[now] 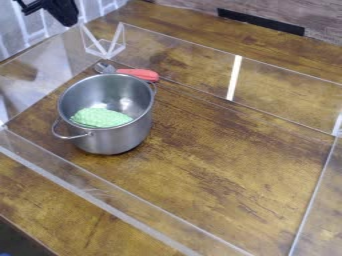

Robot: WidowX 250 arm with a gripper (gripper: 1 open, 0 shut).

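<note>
A steel pot [123,100] with a handle sits at the left of the wooden work area, a green textured item [100,118] lying inside it. Behind the pot lies a utensil with a red handle [140,74] and a metal head. My dark gripper [60,16] is at the top left edge, high and apart from the pot, partly cut off by the frame; its fingers are too unclear to tell their state.
Clear plastic walls [237,78] with white tape edge the work area. The wood surface [241,170] right of the pot is bare. A black strip lies at the back right.
</note>
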